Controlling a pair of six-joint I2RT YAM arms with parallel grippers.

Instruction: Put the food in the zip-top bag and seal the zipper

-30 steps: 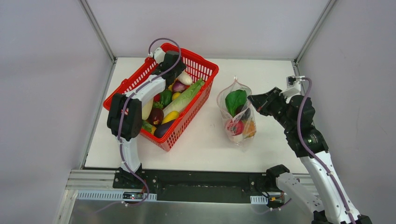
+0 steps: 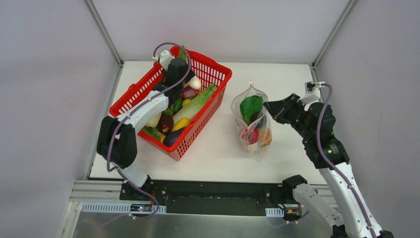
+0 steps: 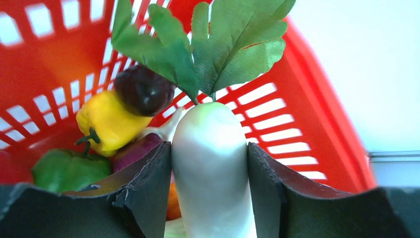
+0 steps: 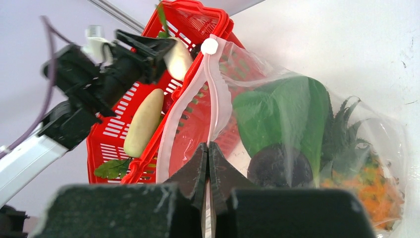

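Observation:
A white radish (image 3: pixel 210 158) with green leaves fills the space between the fingers of my left gripper, which is shut on it at the far end of the basket. In the right wrist view the same radish (image 4: pixel 178 59) shows pale beside the basket's rim. The clear zip top bag (image 2: pixel 251 119) stands on the table with its mouth parted, a white slider (image 4: pixel 209 46) at one end of the zipper. Inside are a green leafy vegetable (image 4: pixel 282 109), a dark round item (image 4: pixel 280 164) and orange food. My right gripper is shut on the bag's zipper edge.
The red basket (image 2: pixel 220 79) holds several other vegetables, among them a yellow pepper (image 3: pixel 109 124), a dark eggplant (image 3: pixel 143 90) and a long lettuce (image 2: pixel 195 105). Bare table lies between basket and bag. Walls close in on both sides.
The left arm has shifted leftward and up. Right gripper and bag look nearly unmoved.

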